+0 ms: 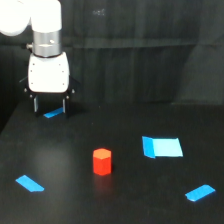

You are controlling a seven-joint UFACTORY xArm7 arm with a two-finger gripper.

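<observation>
At the back left of the dark table, my gripper (pixel 51 105) points downward with its dark fingers spread apart and nothing showing between them. A red hexagonal block (pixel 102 162) stands by itself near the middle front of the table. It is well forward and to the right of the gripper, touching nothing else that I can see.
A pale blue square (pixel 168 147) lies at the right, with a darker blue strip (pixel 148 147) along its left side. Blue tape pieces mark the front left (pixel 29 184) and front right (pixel 200 192); another tape piece (pixel 53 113) lies by the gripper. Open table surrounds the block.
</observation>
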